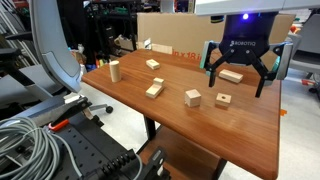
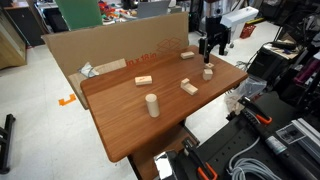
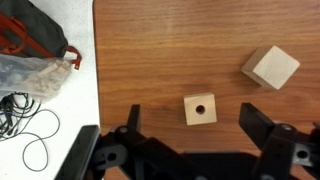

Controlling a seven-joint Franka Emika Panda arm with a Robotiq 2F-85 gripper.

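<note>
Pointing down over the table's right part, my gripper (image 1: 235, 88) is open, its fingers wide apart and nothing between them. Below it in exterior view 1 lies a small wooden block with a dark round hole (image 1: 223, 99). The wrist view has this holed block (image 3: 200, 109) between the two fingertips in the picture, with table around it. A plain wooden cube (image 3: 271, 67) sits a short way off, up and to the right there; exterior view 1 puts the cube (image 1: 192, 98) left of the holed block.
Other wooden pieces stand on the table: a flat block (image 1: 231, 75) behind, a stepped block (image 1: 155, 90), an upright cylinder (image 1: 115, 71) and a small block (image 1: 153, 64). The near right tabletop (image 1: 250, 135) is bare. Cardboard stands behind.
</note>
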